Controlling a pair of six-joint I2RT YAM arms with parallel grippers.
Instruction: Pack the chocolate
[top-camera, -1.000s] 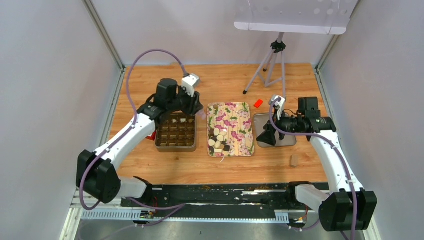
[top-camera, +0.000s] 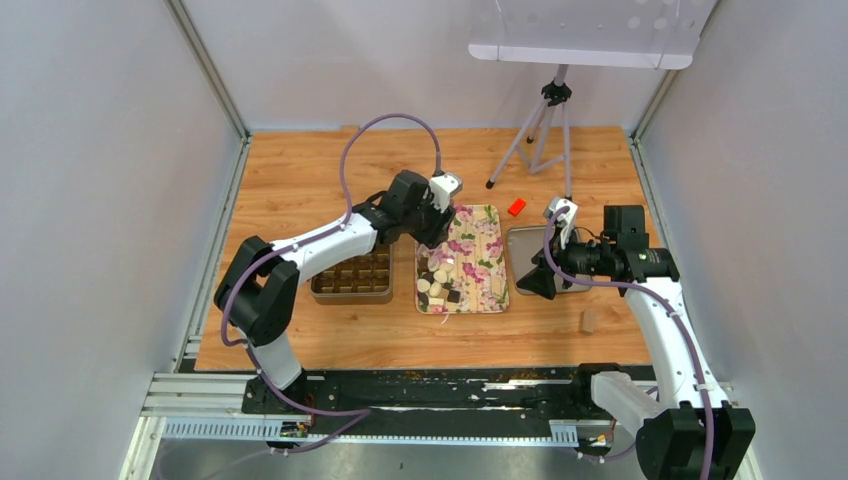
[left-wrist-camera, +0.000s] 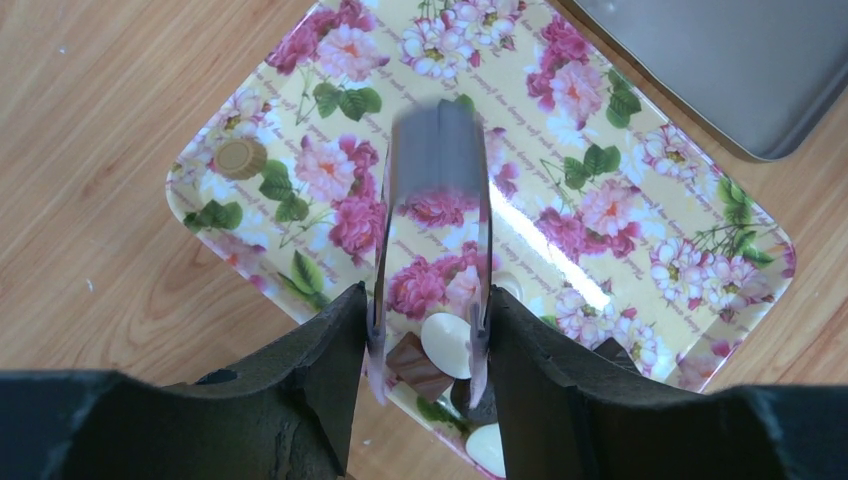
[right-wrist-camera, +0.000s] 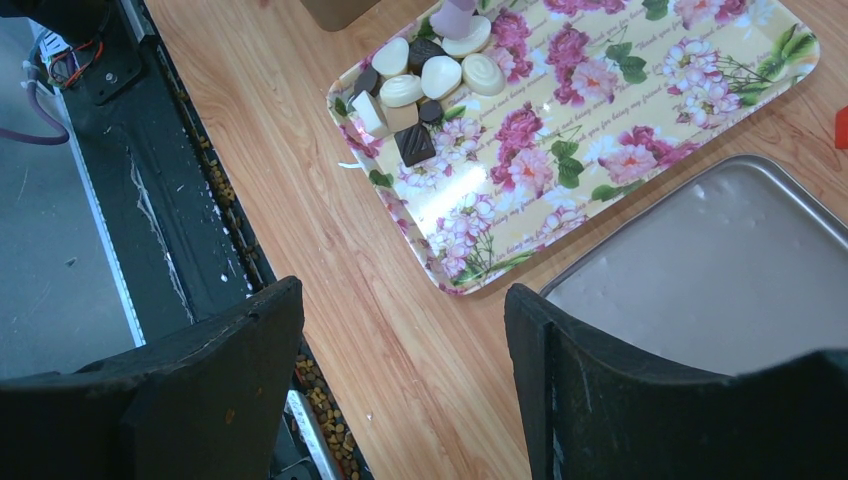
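Several white, brown and dark chocolates (right-wrist-camera: 401, 91) lie clustered at one end of the floral tray (right-wrist-camera: 600, 165). Over that tray hangs my left gripper, its fingers open, letting go of lilac-handled metal tongs; between and below the tongs' arms a white chocolate (left-wrist-camera: 446, 345) and a brown one (left-wrist-camera: 420, 368) show on the tray. A lone round brown chocolate (left-wrist-camera: 240, 158) sits near another corner. Left of the tray stands the brown box (top-camera: 352, 298) with its compartments, partly covered by my left arm. My right gripper hovers by the grey metal tray, fingers parted, nothing between them.
The grey metal tray (right-wrist-camera: 720, 265) looks empty and lies right of the floral tray. A small red object (top-camera: 516, 207) is behind it, and a wooden block (top-camera: 588, 321) in front. A tripod (top-camera: 545, 150) stands at the back. Bare table runs along the front.
My left gripper has swung right, from beside the box to over the floral tray. The right arm has shifted slightly toward the front and right.
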